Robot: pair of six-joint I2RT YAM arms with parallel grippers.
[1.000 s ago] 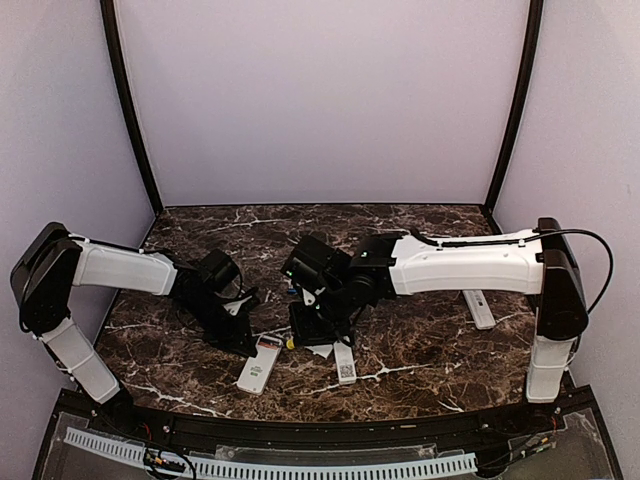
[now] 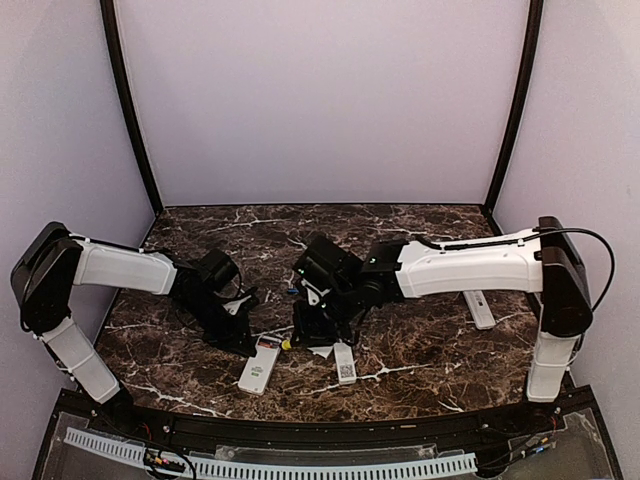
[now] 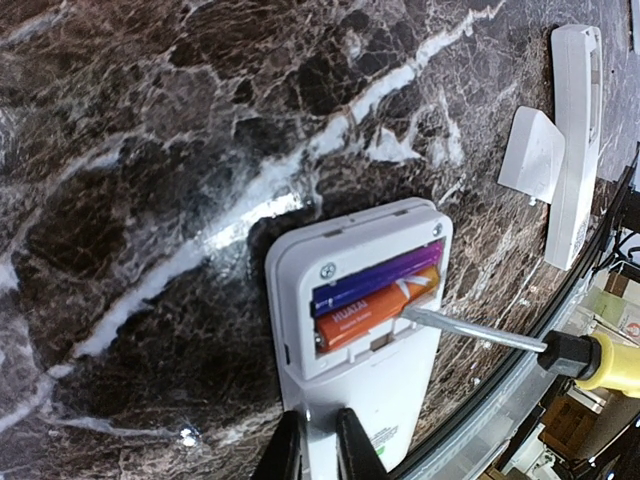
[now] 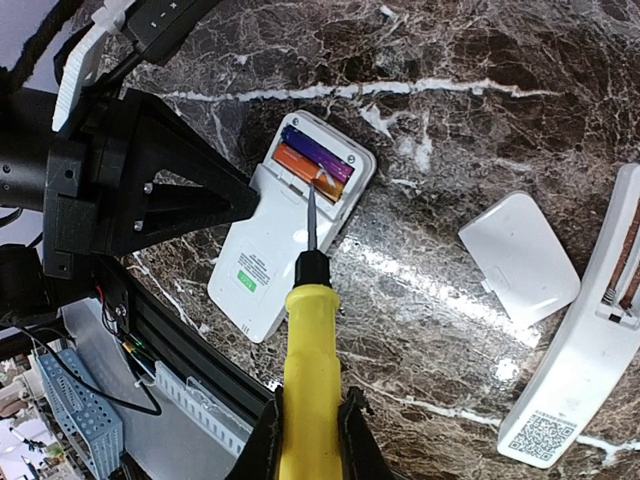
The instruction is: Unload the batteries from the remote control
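The white remote control [image 3: 385, 385] lies face down on the dark marble table with its battery bay open. Inside are a purple battery [image 3: 375, 280] and an orange battery [image 3: 365, 318], side by side. My left gripper is shut on the remote's side edge, below the bay. A yellow-handled screwdriver [image 4: 312, 340] is clasped in my right gripper. Its metal tip meets the orange battery near one end, at the bay's lower rim; how deep it reaches I cannot tell.
The loose white battery cover [image 4: 520, 258] rests to the right of the remote. Beyond it is another white remote [image 4: 570, 370], with a further white one [image 2: 479, 309] at the far right. Behind both arms the table [image 2: 320, 218] is bare.
My right gripper, with the screwdriver, has shifted slightly left toward the remote's bay. The left arm and the remote look almost unmoved.
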